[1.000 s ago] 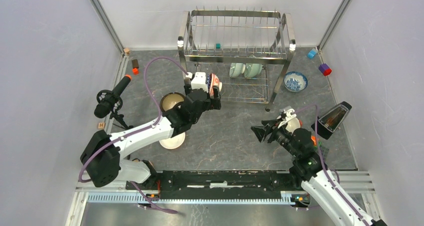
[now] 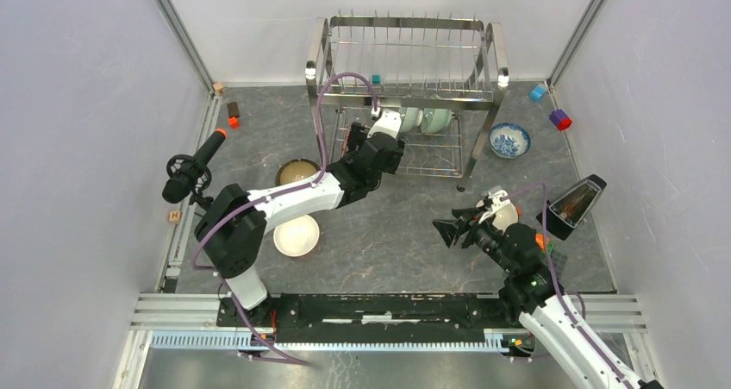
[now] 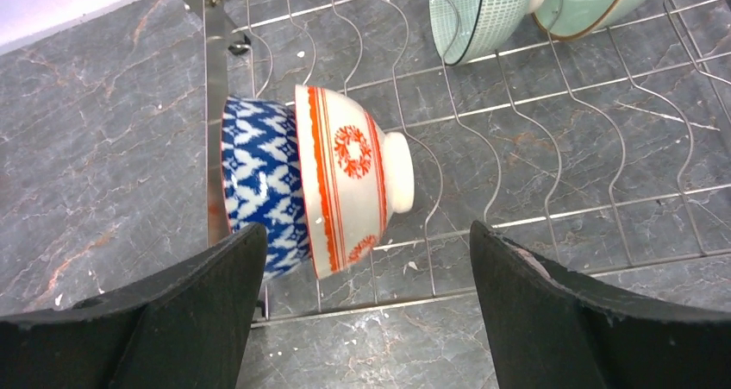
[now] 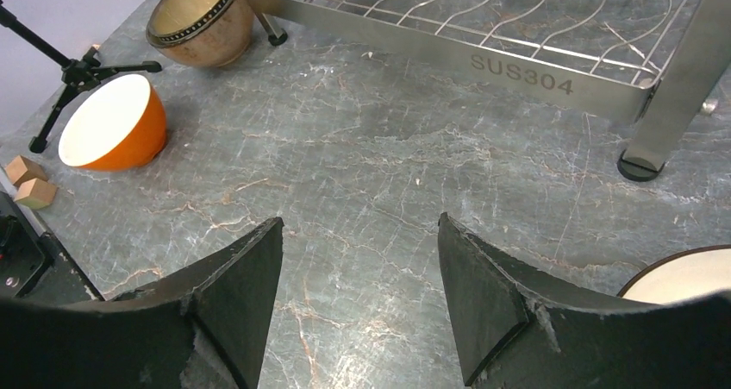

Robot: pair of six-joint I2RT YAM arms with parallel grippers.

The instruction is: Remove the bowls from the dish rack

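Over the lower rack tier, my left gripper is open above a red-and-white bowl (image 3: 345,182) nested against a blue-patterned bowl (image 3: 259,165), both on their sides at the rack's left end; nothing is between its fingertips. Two pale green bowls, stand on their sides farther right in the rack (image 2: 484,96). My right gripper stands open over bare table at the right front, below the rack.
An orange bowl (image 4: 138,139) and brown pot (image 4: 203,44) sit left of the rack. A blue-and-white dish (image 2: 509,141), metal container (image 2: 576,206) and small blocks lie at right. The middle front table is clear.
My left arm has moved right and toward the back, bringing its gripper from the rack's left front to over the bowls. The right arm looks still.
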